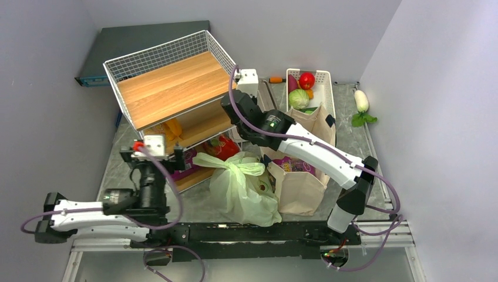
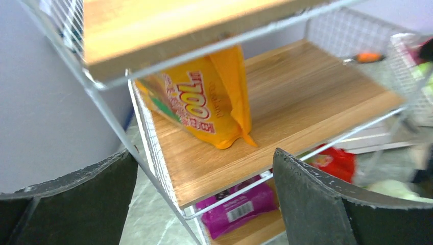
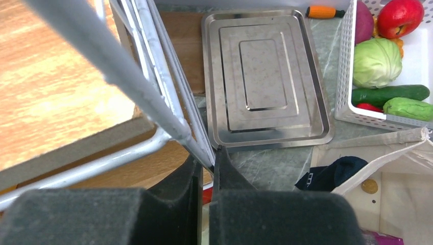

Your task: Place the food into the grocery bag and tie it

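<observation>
A pale green plastic bag (image 1: 242,191), knotted on top, stands in front of the rack. Beside it is an open beige canvas bag (image 1: 300,194) with purple packaging inside. An orange food packet (image 2: 201,97) leans on the rack's middle shelf. Lower down lie a purple packet (image 2: 240,206) and a red packet (image 2: 334,162). My left gripper is open in front of the shelves, its left finger close to the front post, no packet between its fingers. My right gripper is shut on the rack's white wire post (image 3: 173,120).
The white wire rack's top shelf (image 1: 176,82) is empty. Behind the canvas bag is a white basket (image 3: 347,61) of vegetables, with a metal tray (image 3: 268,76) to its left. An eggplant-shaped white vegetable (image 1: 361,101) lies far right.
</observation>
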